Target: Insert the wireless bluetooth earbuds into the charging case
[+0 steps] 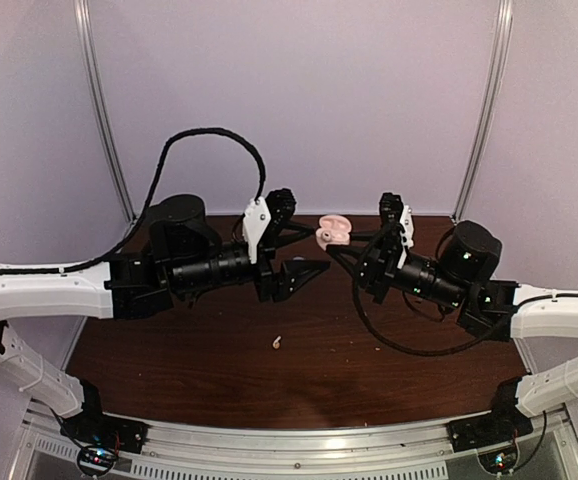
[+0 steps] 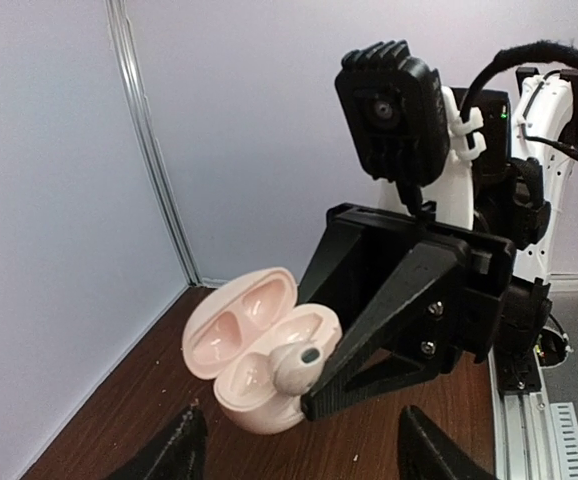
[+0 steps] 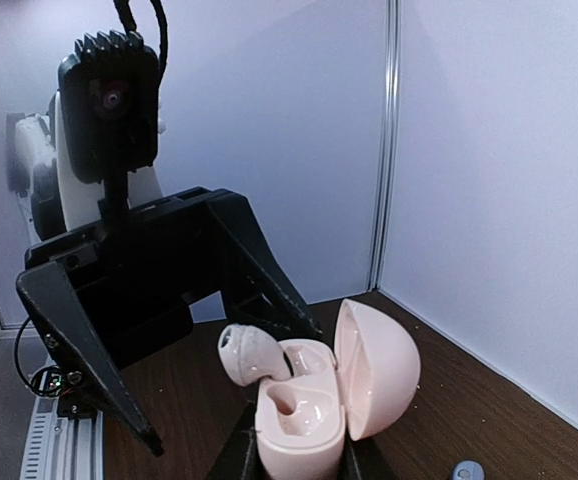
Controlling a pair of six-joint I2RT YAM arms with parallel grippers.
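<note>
The pink charging case (image 3: 304, 405) is held up with its lid (image 3: 381, 368) open. My right gripper is shut on its body. One earbud (image 3: 250, 354) leans out of the case, tipped, its bulb sticking up above the rim rather than sitting flush; the other socket (image 3: 304, 412) is empty. From the left wrist view, that earbud (image 2: 297, 368) juts toward the camera. My left gripper is open around the case's near side, with nothing gripped between its fingers. A second earbud (image 1: 277, 342) lies on the table below the arms.
Brown tabletop (image 1: 199, 375) is mostly bare, with room in front of both arms. A small bluish object (image 3: 468, 470) lies on it. Pale walls (image 1: 289, 100) enclose the back and sides.
</note>
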